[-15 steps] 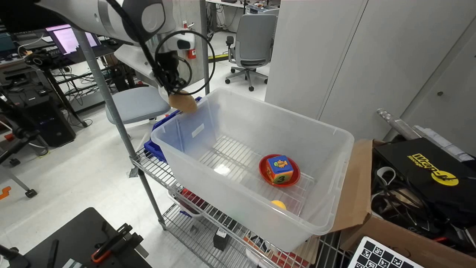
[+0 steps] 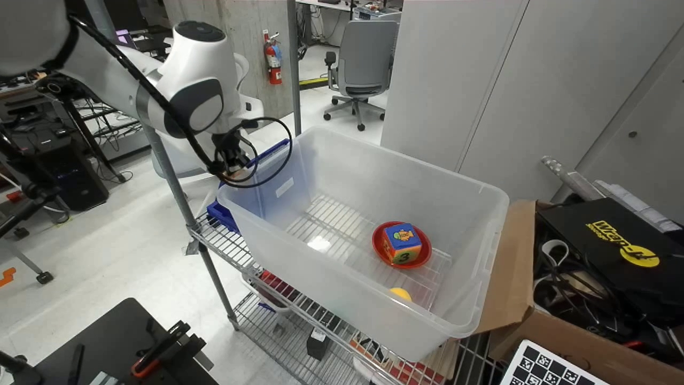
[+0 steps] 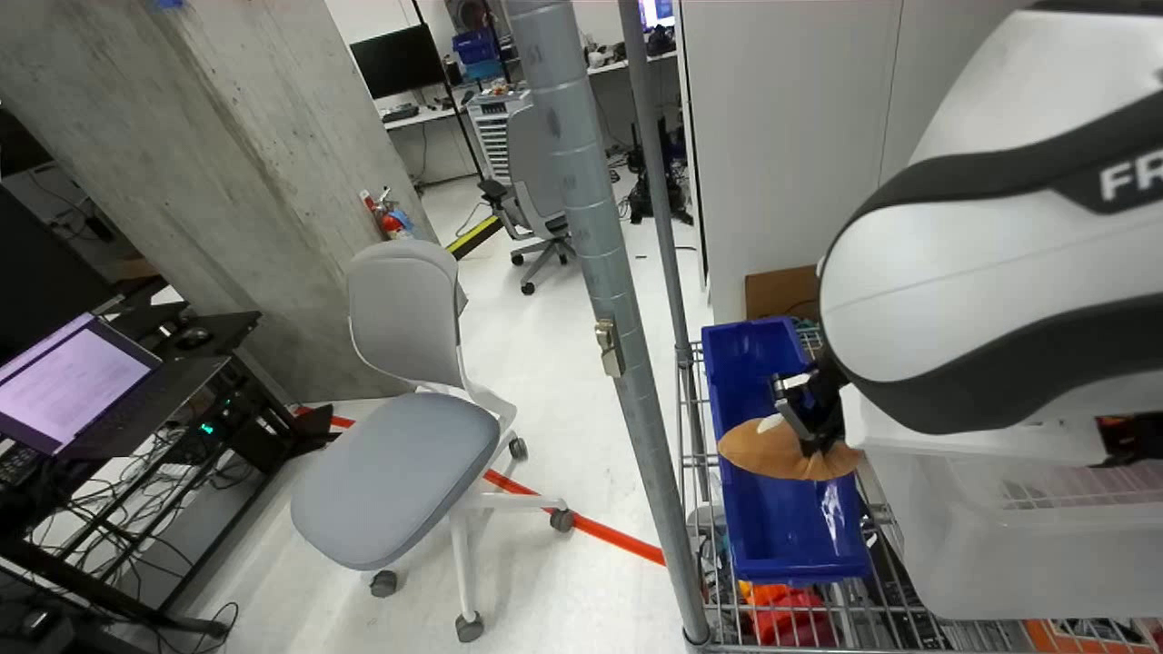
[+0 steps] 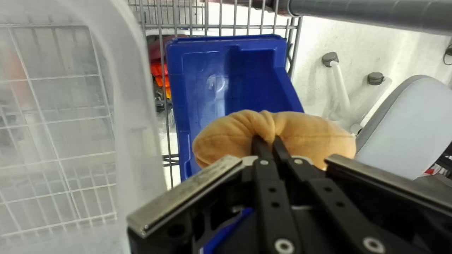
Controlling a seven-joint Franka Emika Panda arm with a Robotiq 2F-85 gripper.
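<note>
A soft tan plush piece (image 4: 311,133) is pinched near its middle, with my gripper shut on it. Its two ends bulge out on either side of the fingers. Below and around it lies the blue bin (image 4: 199,80), which looks empty in the wrist view. In the second exterior view the plush (image 3: 787,452) hangs over the blue bin (image 3: 780,540), apart from the bin floor as far as I can tell. The first exterior view mostly hides the plush behind cables and the clear tub's rim.
The large clear tub (image 2: 410,167) stands beside the blue bin, its rim close by. Inside it are a red bowl (image 2: 420,259) with a number cube (image 2: 402,243) and a yellow object (image 2: 401,294). A shelf post (image 3: 594,229) rises on the bin's other side.
The arm has moved left and down in the first exterior view, taking the plush from above the tub's rim to low over the blue bin. The tub's contents have not moved.
</note>
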